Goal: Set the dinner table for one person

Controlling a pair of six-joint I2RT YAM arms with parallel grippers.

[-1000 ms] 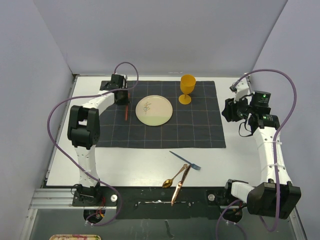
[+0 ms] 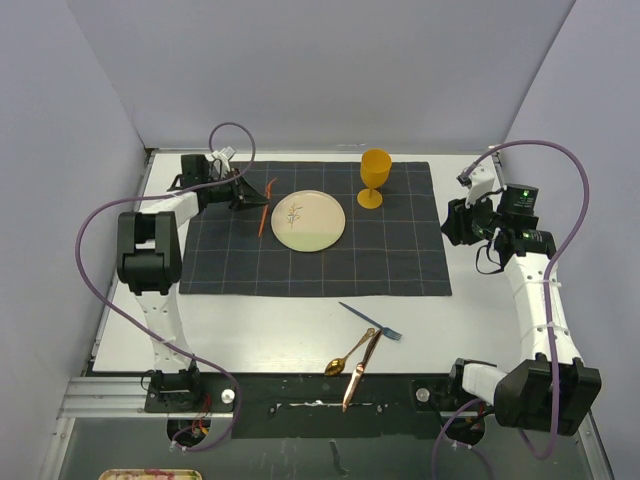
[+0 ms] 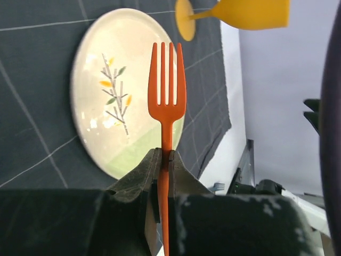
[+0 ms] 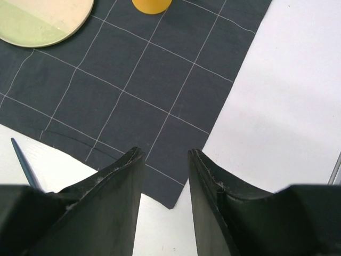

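Observation:
My left gripper (image 2: pixel 262 200) is shut on an orange fork (image 3: pixel 167 114), gripped by its handle just left of the plate (image 2: pixel 308 221). In the left wrist view the tines point away from me; whether the fork touches the mat I cannot tell. The plate, cream and green with a twig pattern, lies on the dark placemat (image 2: pixel 400 260). A yellow goblet (image 2: pixel 375 168) stands upright at the mat's back, right of the plate. My right gripper is open and empty, beyond the mat's right edge.
In front of the mat lie a blue fork (image 2: pixel 372 322), a gold spoon (image 2: pixel 350 352) and a copper-coloured knife (image 2: pixel 362 370), the last two close together at the table's front edge. The mat's right part is bare. A purple cable (image 2: pixel 110 297) loops over the left arm.
The left arm has swung left and turned, while the orange fork in its gripper shifted slightly right, nearer the plate, and tilted. The right arm is nearly still; other objects have not moved.

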